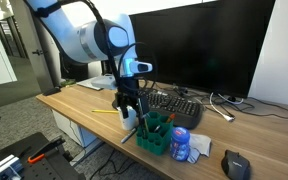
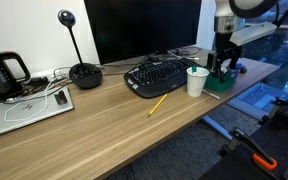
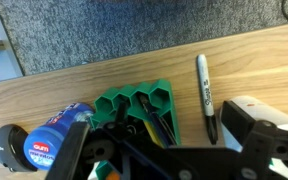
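My gripper (image 1: 130, 112) stands open low over the table, its black fingers spread above the white cup and the green holder. The hexagonal green holder (image 1: 154, 141) has several pens upright in it; in the wrist view the holder (image 3: 164, 100) lies between the fingers. The white cup (image 2: 196, 84) stands beside it, partly covered by a finger in the wrist view. A white marker with a dark tip (image 3: 205, 88) lies flat on the wood between holder and cup. A yellow pencil (image 2: 158, 104) lies on the table, clear of the cup.
A blue gum tub (image 1: 182, 145) and a white cloth (image 1: 200, 146) are right of the holder. Behind sit the keyboard (image 2: 159, 76) and monitor (image 1: 199, 45). A mouse (image 1: 236, 165) lies far right. The table's front edge runs close to the holder.
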